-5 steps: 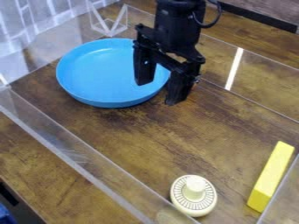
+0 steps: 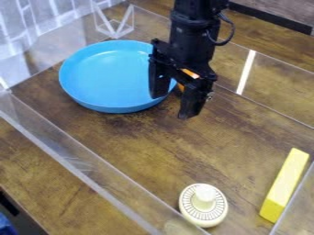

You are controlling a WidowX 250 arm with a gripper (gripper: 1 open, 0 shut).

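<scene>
My black gripper (image 2: 174, 88) hangs in the upper middle of the camera view, open, its fingers apart just off the right rim of a blue bowl (image 2: 101, 77). An orange item (image 2: 185, 86) shows partly behind the fingers, mostly hidden; I cannot tell what it is. A white round ribbed object with a knob (image 2: 204, 208) stands at the bottom. A yellow bar (image 2: 284, 185) lies at the right.
Clear plastic walls border the wooden surface at left and right. A white wire-like item (image 2: 117, 26) sits at the back left. The middle of the surface in front of the gripper is clear.
The gripper has shifted slightly, and more of the orange item behind its fingers shows now. The bowl, white object and yellow bar have not moved.
</scene>
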